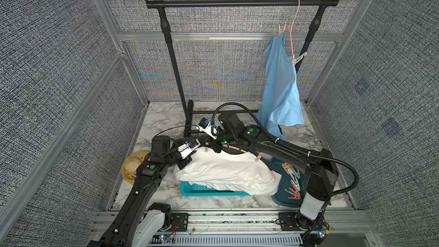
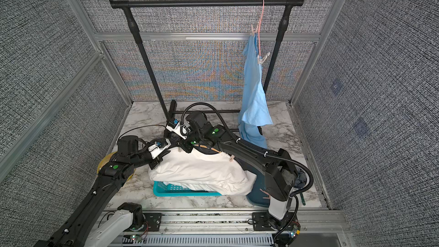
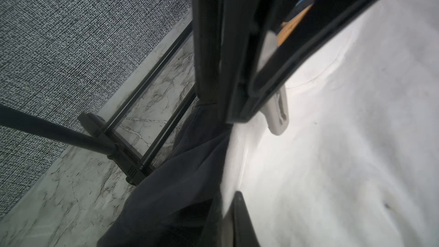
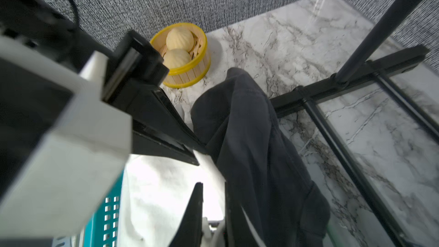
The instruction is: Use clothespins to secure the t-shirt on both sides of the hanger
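Note:
A white T-shirt lies over the turquoise basket with dark grey cloth beneath its back edge and an orange hanger. A pink clothespin sits at its right part; a white one at the left part. My left gripper is shut on the shirt's folded edge. My right gripper is close above it at the back-left; its fingers stand slightly apart near a pale clip, hold unclear.
A blue shirt hangs on the black rack. Loose clothespins lie on a dark tray at right. A yellow steamer stands at far left.

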